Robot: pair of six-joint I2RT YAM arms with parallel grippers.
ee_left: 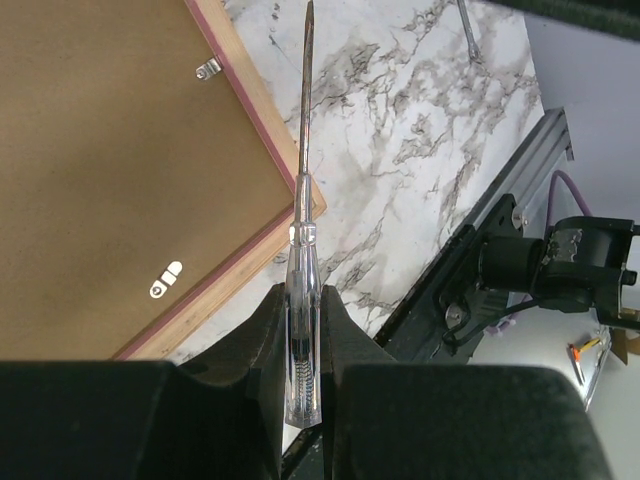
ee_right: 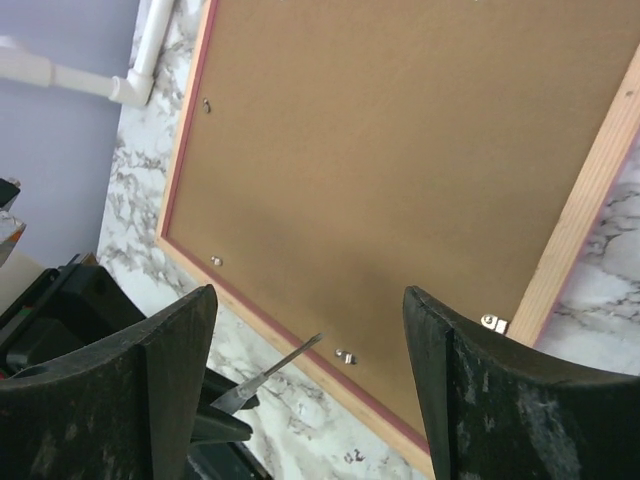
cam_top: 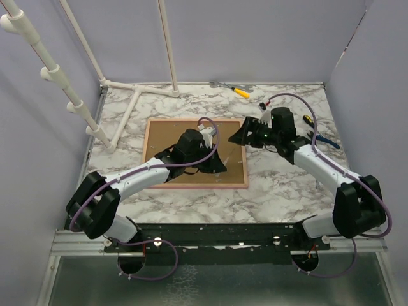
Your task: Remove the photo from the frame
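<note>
The picture frame [cam_top: 159, 178] lies back side up, its brown backing [ee_right: 390, 150] held by small metal clips [ee_left: 165, 280]. My left gripper [cam_top: 217, 164] is over the frame's right half, shut on a screwdriver [ee_left: 303, 270] with a clear handle, whose thin shaft extends over the frame's corner in the left wrist view. My right gripper [cam_top: 238, 137] hangs above the frame's right edge near its upper part, open, with nothing seen between its fingers; the screwdriver's tip shows beyond them in the right wrist view.
A yellow-handled tool [cam_top: 241, 92] lies at the back, with more tools [cam_top: 326, 140] along the right side. White pipes [cam_top: 127, 115] stand at the back left. The marble table is clear at the front of the frame.
</note>
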